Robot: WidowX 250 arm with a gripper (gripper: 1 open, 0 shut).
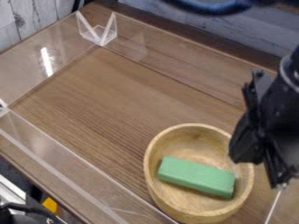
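A light wooden bowl (pixel 166 199) sits on the wooden table at the lower middle right, with a green rectangular block (pixel 197 177) lying inside it. The dark gripper (pixel 250 145) is above and to the right of the bowl; whether anything is between its fingers is hard to see, and none shows.
The wooden table top (pixel 105 105) is clear across the left and middle. Clear plastic walls run along the left and front edges, and a small clear bracket (pixel 100 33) stands at the back left.
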